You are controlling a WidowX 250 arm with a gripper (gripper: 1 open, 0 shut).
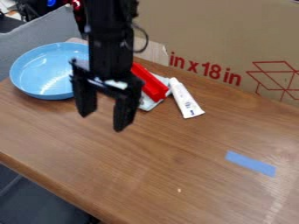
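Observation:
My black gripper (103, 107) hangs open over the left-middle of the wooden table, in front of and partly over the blue plate (40, 70), with nothing seen between its fingers. Behind it a red object (151, 82) rests on a white cloth (147, 102), both partly hidden by the arm. A white tube-like item (186, 99) lies just to the right of them.
A cardboard box (233, 44) stands along the back. A strip of blue tape (250, 164) is stuck at the right. The front and middle of the wooden table (152, 166) are clear. A dark gap lies beyond its front-left edge.

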